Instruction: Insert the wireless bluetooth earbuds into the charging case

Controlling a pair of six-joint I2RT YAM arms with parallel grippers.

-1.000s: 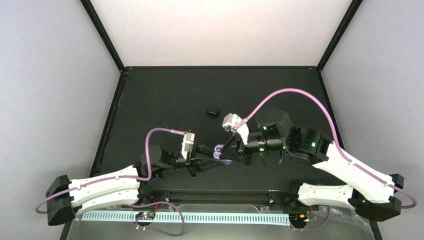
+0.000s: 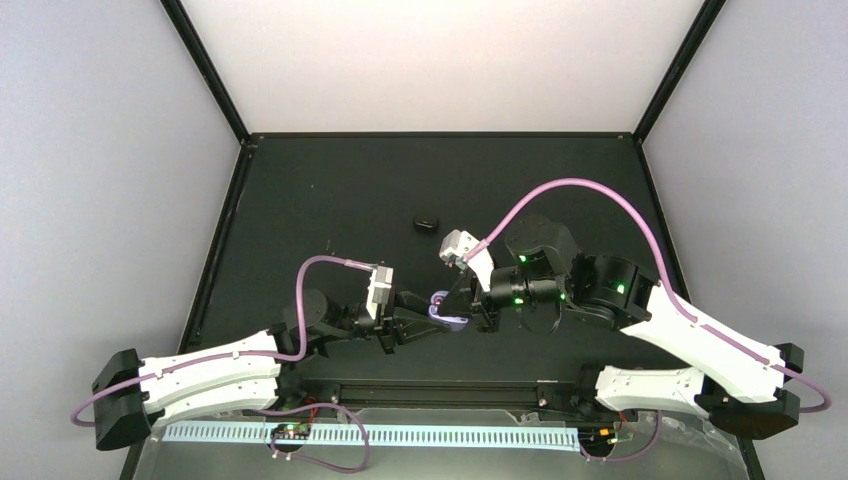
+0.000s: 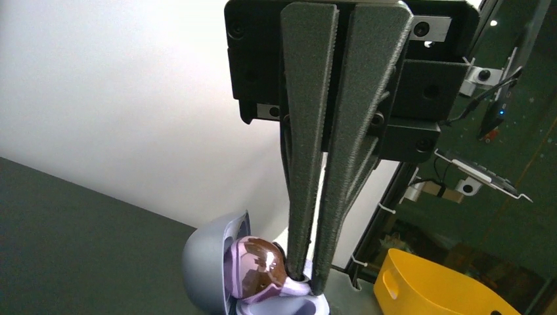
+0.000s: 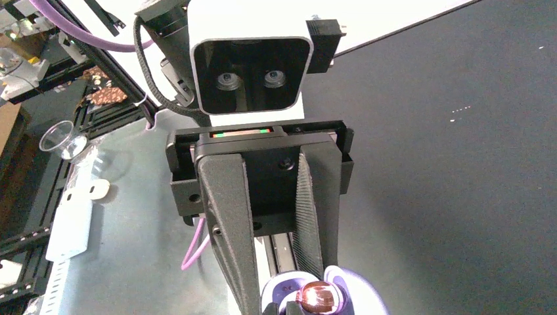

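Observation:
In the top view the lilac charging case [image 2: 450, 318] is between my grippers. My left gripper [image 2: 425, 318] is shut on it from the left; in the left wrist view my right gripper's fingertips [image 3: 317, 285] are at the case, whose lid [image 3: 203, 262] stands open. A glossy bronze-and-lilac earbud sits at the case, also visible as a bronze cap [image 4: 318, 296] in the right wrist view. My right gripper [image 2: 455, 300] is at the case from the right and looks shut; its fingertips are partly hidden at the bottom of its wrist view.
A small black object [image 2: 426, 224] lies on the dark mat [image 2: 350, 180], behind the grippers. The back of the mat is otherwise clear. Walls surround it. A yellow container [image 3: 433, 282] shows in the left wrist view.
My right gripper and wrist have shifted slightly left and down in the top view. The left arm is nearly still, with the case in its gripper.

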